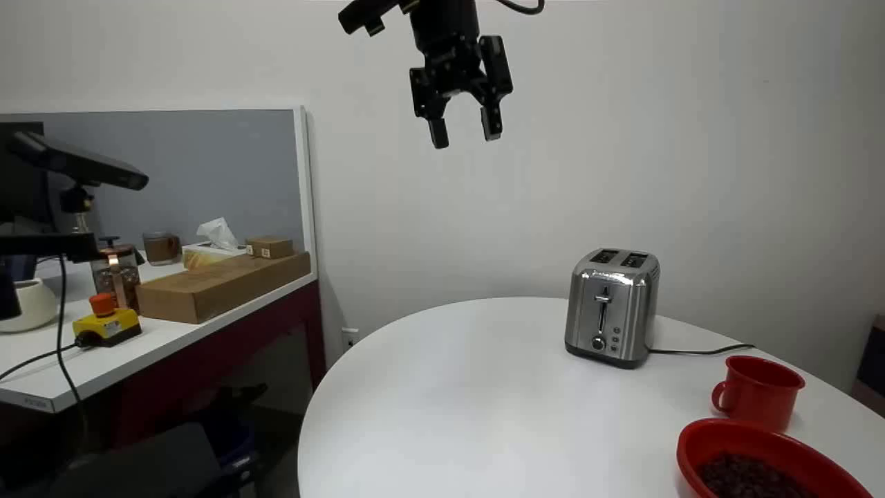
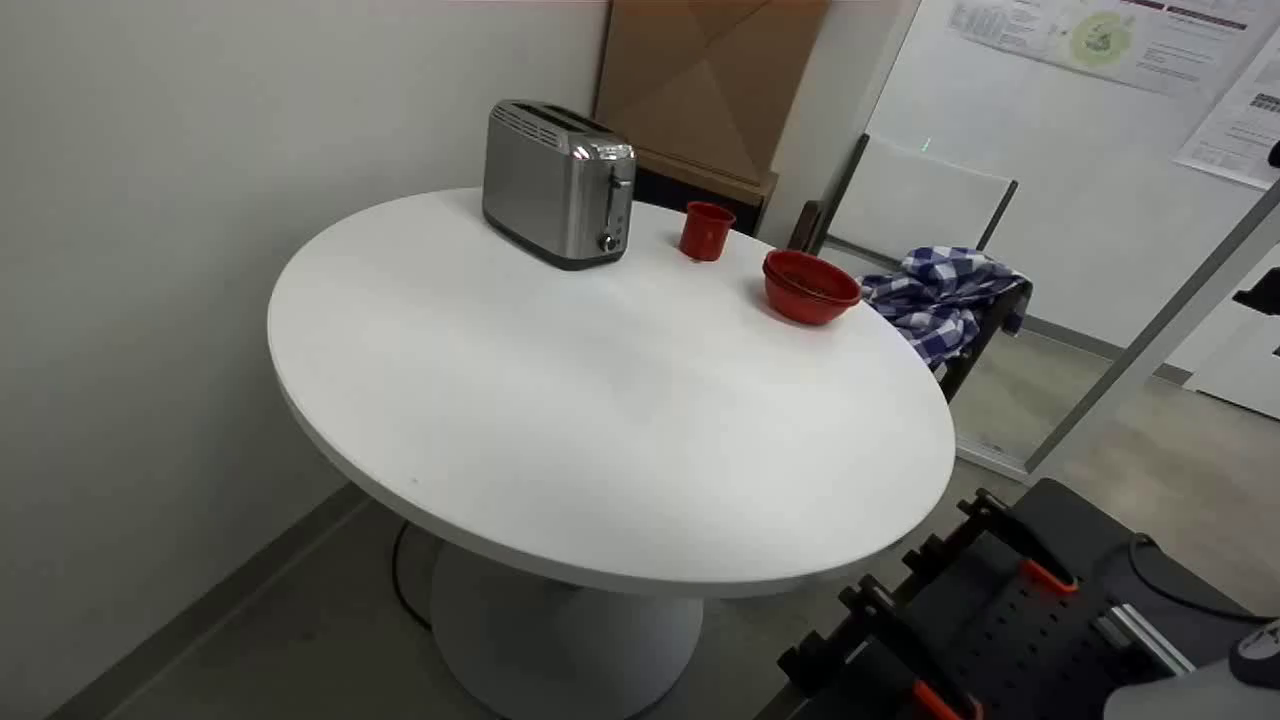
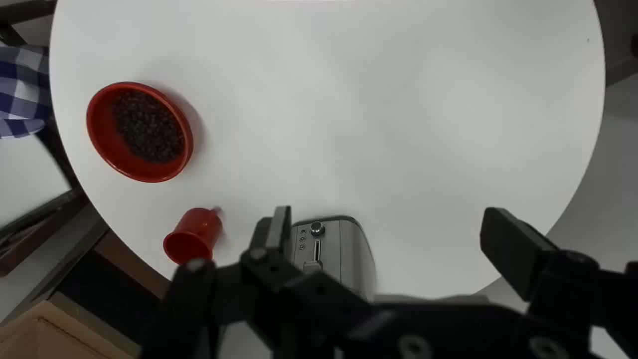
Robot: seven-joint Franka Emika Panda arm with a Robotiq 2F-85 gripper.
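Note:
High above the white round table (image 1: 464,398), my gripper (image 1: 466,137) hangs open, its fingers wide apart with only the wall behind them. A silver two-slot toaster (image 1: 612,307) stands upright near the wall; in the wrist view the gripper body hides part of it. Beside it is a red mug (image 2: 707,232), upright and with its handle showing in the wrist view. A red bowl (image 3: 108,134) holds dark bean-like pieces (image 3: 149,128) and sits close to the table's edge. My gripper touches none of them.
The middle of the table (image 2: 576,408) is bare. A black cord (image 1: 705,350) runs from the toaster. To the left, a side desk (image 1: 108,361) carries a cardboard box (image 1: 224,286) and an emergency stop (image 1: 108,322). A checked cloth (image 2: 942,300) drapes over a chair past the bowl.

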